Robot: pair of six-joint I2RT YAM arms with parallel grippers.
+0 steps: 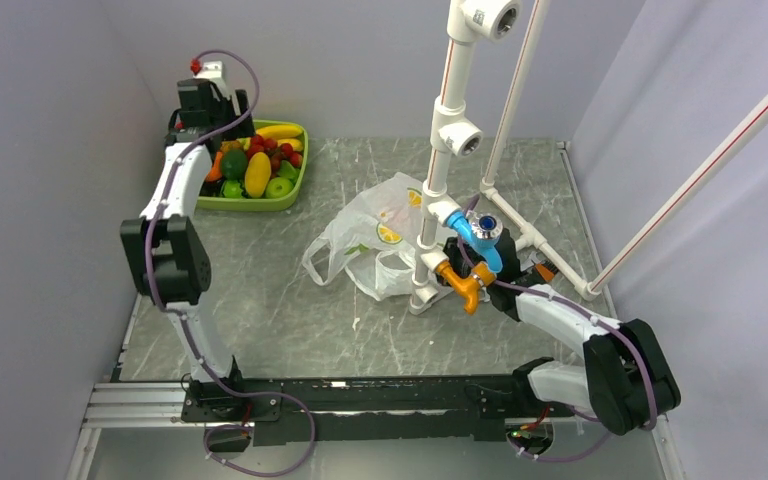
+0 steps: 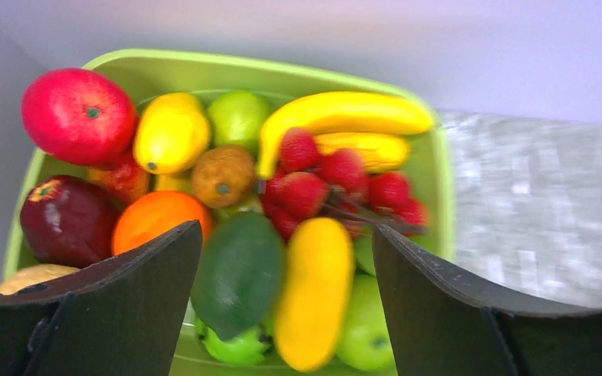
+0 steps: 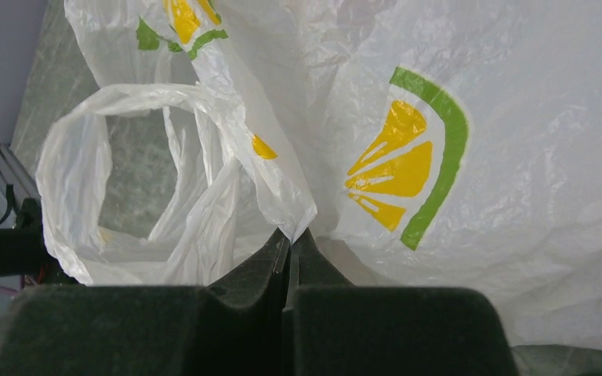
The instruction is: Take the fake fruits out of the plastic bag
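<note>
A white plastic bag (image 1: 375, 235) printed with lemons lies crumpled on the table in the top view, with no fruit showing in it. Its lemon print and loop handle (image 3: 74, 157) show up close in the right wrist view. The tips of my right gripper are shut on a gathered fold of this thin plastic. Over at the far left, my left gripper hovers open above the green basket (image 1: 305, 185), nothing held. Fake fruits fill the basket: a red one (image 2: 78, 117), a banana (image 2: 345, 112), an orange (image 2: 161, 219), strawberries (image 2: 302, 194) and several others.
White pipes with a blue tap (image 1: 472, 232) and an orange tap (image 1: 465, 283) stand at the right, partly hiding the bag and right gripper in the top view. Walls close in behind and at both sides. Between basket and bag the grey table (image 1: 280, 275) is bare.
</note>
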